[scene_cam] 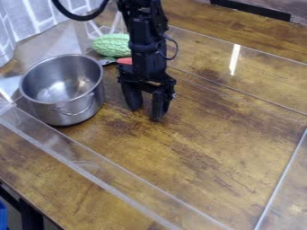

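The black robot gripper (145, 101) hangs low over the wooden table, its fingertips at or near the surface just right of a steel pot (63, 89). The gripper is open, with nothing between its fingers. A green corn-like vegetable (110, 45) lies behind the arm on the left, and a small red item (124, 61) is partly hidden behind the gripper.
The wooden table (210, 144) is bare across the right and front. Clear strips or panels run along its edges. A pale cloth hangs at the back left.
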